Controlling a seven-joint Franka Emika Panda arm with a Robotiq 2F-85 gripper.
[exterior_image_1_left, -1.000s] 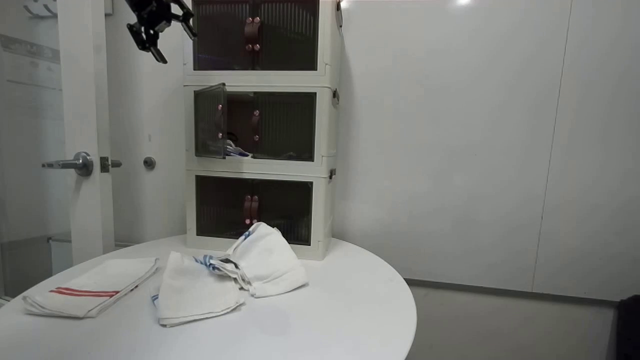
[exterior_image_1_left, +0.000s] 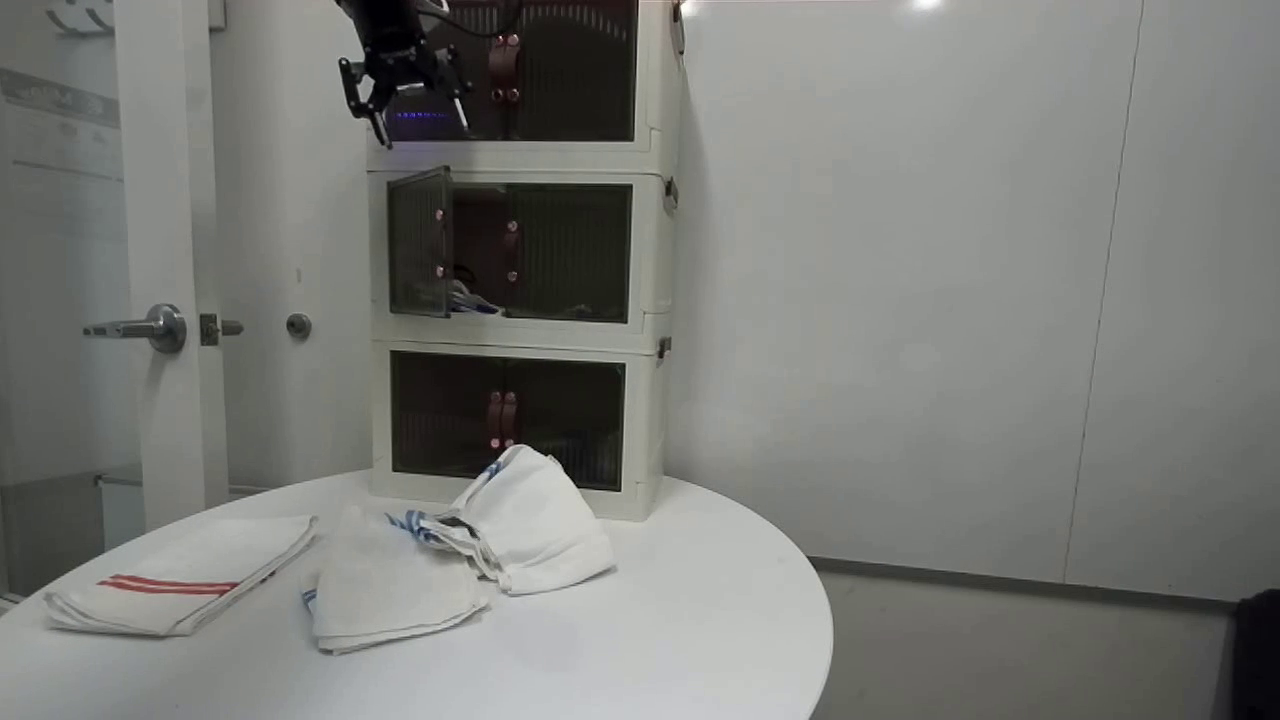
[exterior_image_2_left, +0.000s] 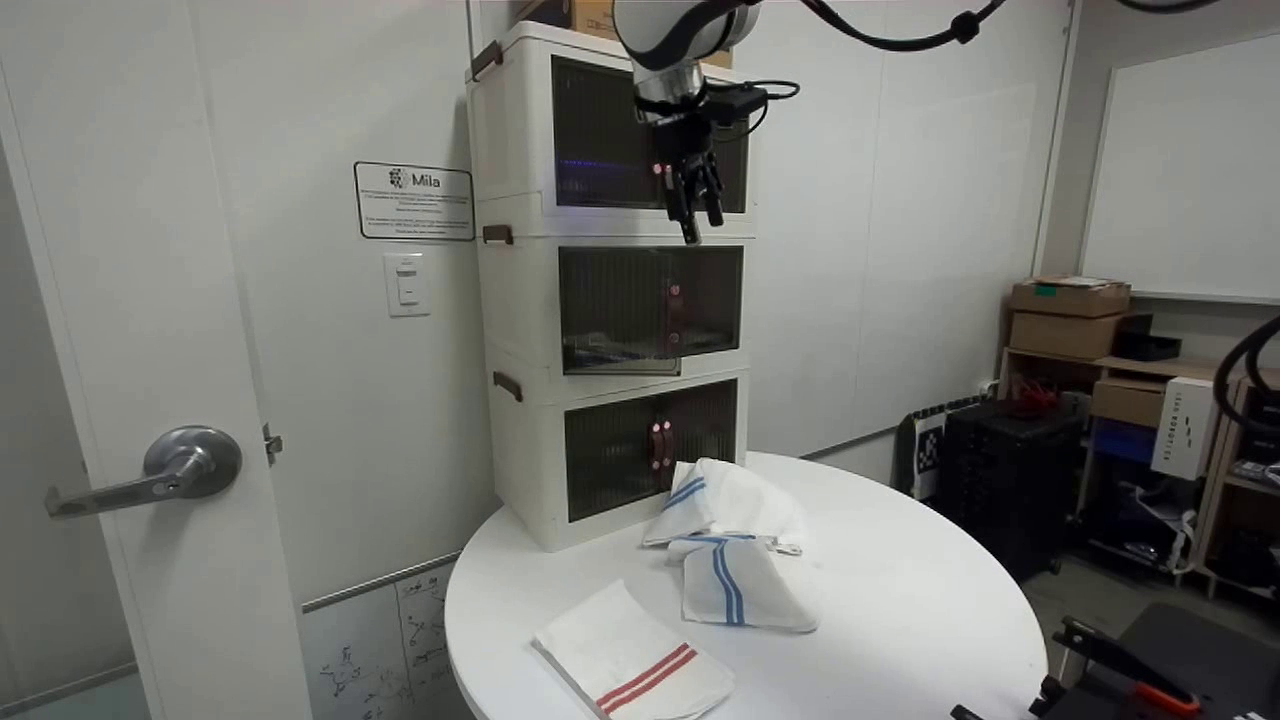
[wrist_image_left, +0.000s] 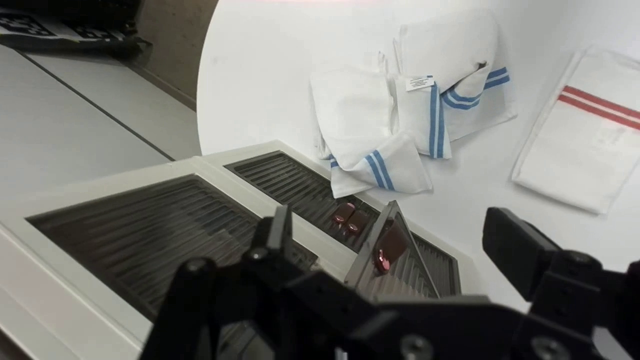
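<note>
High in front of the top cabinet box, my gripper (exterior_image_1_left: 422, 134) stands open and empty, its fingers pointing down. Below it, the middle box's left door (exterior_image_1_left: 420, 244) is swung outward, while its right door (exterior_image_1_left: 570, 252) is closed. Something pale (exterior_image_1_left: 470, 298) lies inside behind the gap. On the round white table (exterior_image_1_left: 708, 600) rest three cloths: a folded one with red stripes (exterior_image_2_left: 636, 660), a blue-striped one (exterior_image_2_left: 750, 588), and another blue-striped cloth (exterior_image_2_left: 744, 498) bunched against the bottom box. The wrist view shows the ajar door (wrist_image_left: 393, 258) between my spread fingers, farther down.
The bottom box (exterior_image_1_left: 504, 420) and top box (exterior_image_1_left: 576, 72) have their doors closed. A room door with a lever handle (exterior_image_1_left: 150, 328) stands to the left. The table's right side is clear, with a bare white wall (exterior_image_1_left: 900, 300) behind.
My gripper has moved right and slightly down, from left of the cabinet to in front of the top box, and has turned. The doors and cloths look unmoved.
</note>
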